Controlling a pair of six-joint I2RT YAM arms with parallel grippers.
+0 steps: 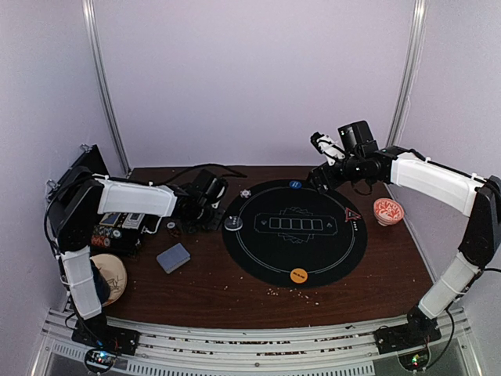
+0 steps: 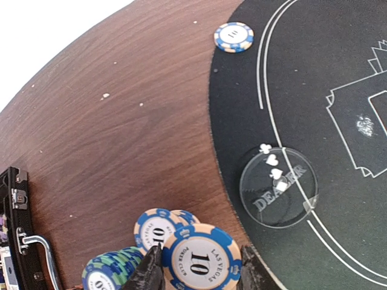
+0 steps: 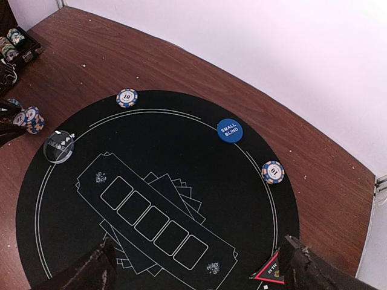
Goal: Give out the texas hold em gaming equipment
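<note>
My left gripper is shut on a white-and-blue 10 chip (image 2: 199, 254), over more chips (image 2: 154, 226) beside the black mat's left edge. A clear dealer button (image 2: 278, 187) lies on the mat (image 1: 293, 243). Single 10 chips (image 3: 127, 96) (image 3: 273, 172) lie on the mat, with a blue small blind button (image 3: 230, 130), an orange button (image 1: 298, 276) and a red triangular marker (image 3: 271, 269). My right gripper is open above the mat's right part, nothing between its fingers.
An open chip case (image 1: 116, 229) stands at the left. A card deck (image 1: 173, 258) lies front left, near a round beige object (image 1: 113, 274). A red-patterned stack (image 1: 388, 211) sits right of the mat. The front middle table is mostly clear.
</note>
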